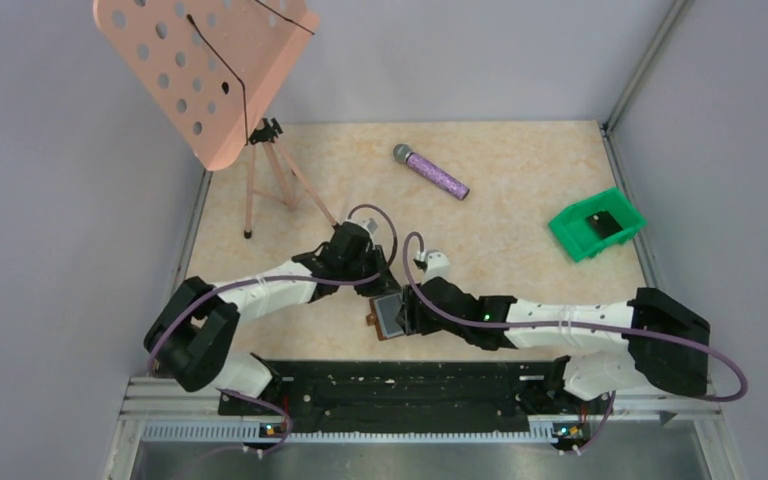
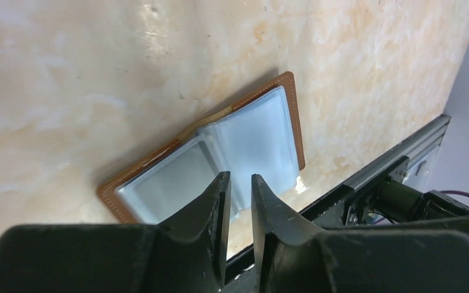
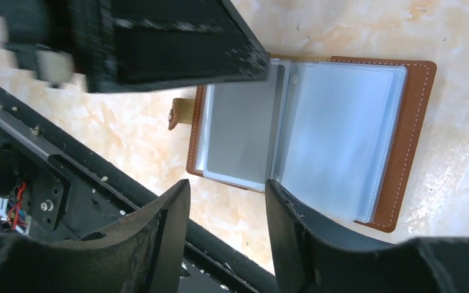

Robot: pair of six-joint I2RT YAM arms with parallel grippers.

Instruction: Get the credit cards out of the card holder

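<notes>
The card holder (image 1: 390, 316) lies opened flat on the table, with a brown stitched edge and clear plastic sleeves, partly covered by both grippers in the top view. In the right wrist view its left sleeve (image 3: 244, 131) looks grey and its right sleeve (image 3: 342, 137) pale blue; I cannot tell whether cards are inside. My left gripper is open by a narrow gap, over the holder, nothing between its fingers. My right gripper stands open wider beside the holder's near edge, also empty. The left gripper's dark finger (image 3: 244, 58) crosses the holder's far edge.
A green box (image 1: 580, 238) with a dark item inside stands at the right. The purple microphone (image 1: 440, 176) lies at the back, and a pink tripod stand (image 1: 285, 170) is at the left rear.
</notes>
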